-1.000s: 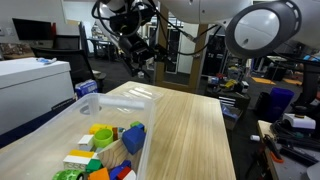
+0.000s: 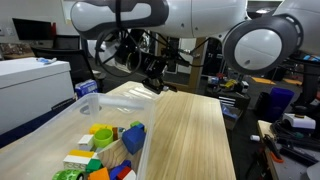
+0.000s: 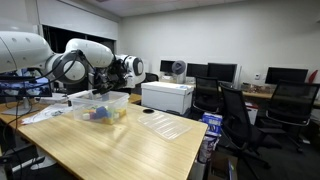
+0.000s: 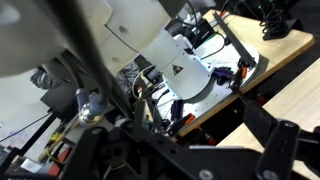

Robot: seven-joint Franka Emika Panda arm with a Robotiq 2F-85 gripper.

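A clear plastic bin (image 2: 40, 138) stands on the wooden table, holding several coloured blocks and toys. Among them are a green cup-like piece (image 2: 103, 139), a blue block (image 2: 134, 139) and an orange piece (image 2: 99, 174). My gripper (image 2: 155, 84) hangs in the air beyond the bin's far right corner, outside it. In the wrist view, the dark fingers (image 4: 285, 150) of the gripper are spread apart at the bottom, with nothing seen between them. What lies straight below the gripper is hard to tell.
A flat, translucent lid (image 3: 165, 122) lies on the table beside the bin. The wooden tabletop (image 2: 190, 140) right of the bin is bare. A white box (image 3: 166, 97) stands at the table's back edge, and office chairs (image 3: 240, 112) stand beyond.
Over the last second the arm has come lower in exterior view 1, and the gripper has sunk toward the table near the lid. The bin and its contents look unmoved.
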